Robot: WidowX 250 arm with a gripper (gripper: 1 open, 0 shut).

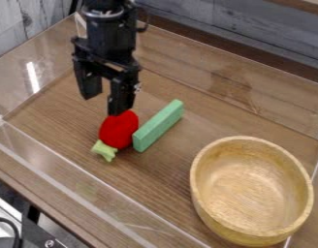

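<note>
My black gripper (104, 85) hangs over the left part of the wooden table, with its fingers open and nothing seen between them. Just below and to its right lies a red rounded object (119, 128) with a pale green piece (106, 150) sticking out toward the lower left. A mint green block (159, 124) lies diagonally beside the red object, on its right.
A large yellow bowl (251, 191) fills the lower right of the table (239, 87). Walls border the back and left. The back right and middle right of the table are clear, and a dark cable shows at the bottom left corner.
</note>
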